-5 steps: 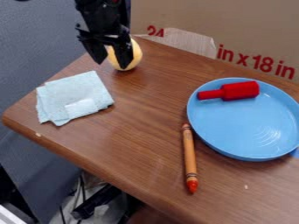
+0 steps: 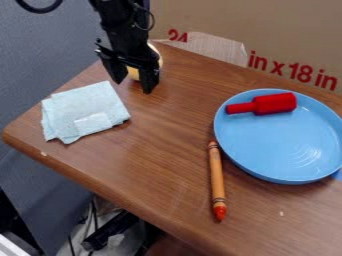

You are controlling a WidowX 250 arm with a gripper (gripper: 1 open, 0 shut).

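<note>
My black gripper is low at the upper left of the table, in front of a yellow rounded object that it mostly hides; I cannot tell whether its fingers touch it or are open or shut. A folded light-blue cloth lies at the left. A blue plate is at the right with a red object with a handle on it. An orange crayon lies left of the plate.
The wooden table is clear in the middle. Its left and front edge runs diagonally below the cloth. A cardboard panel stands along the back.
My gripper has moved down, over the front of the yellow object, which is now more hidden than a second ago. The other objects have not moved.
</note>
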